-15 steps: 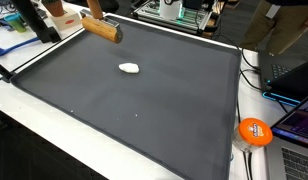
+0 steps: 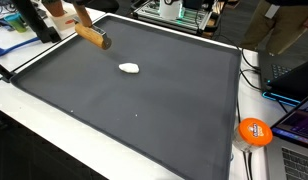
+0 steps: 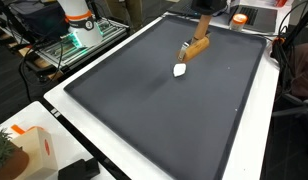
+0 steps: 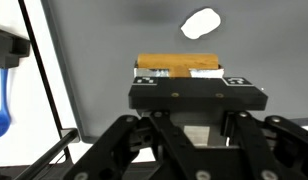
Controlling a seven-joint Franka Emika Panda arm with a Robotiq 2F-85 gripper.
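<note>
My gripper (image 3: 201, 36) is shut on a tan, wood-coloured cylinder (image 2: 93, 37). It holds the cylinder crosswise above the dark mat (image 2: 144, 105), near the mat's far left part in exterior view 1. In the wrist view the cylinder (image 4: 179, 60) spans the space just beyond the gripper's dark body, with a wooden stem (image 4: 180, 72) at its middle. A small white, rounded piece (image 2: 129, 68) lies on the mat, apart from the cylinder. The wrist view has this white piece (image 4: 202, 22) just past the cylinder.
Most of the mat is clear. An orange-lidded jar (image 2: 254, 133) stands on the white table beyond one edge. A cactus pot (image 3: 8, 160) is at the lower left of exterior view 2, and cables run near the mat.
In exterior view 1 the cylinder has moved left and slightly down, still held by my gripper. The white piece has stayed in place.
</note>
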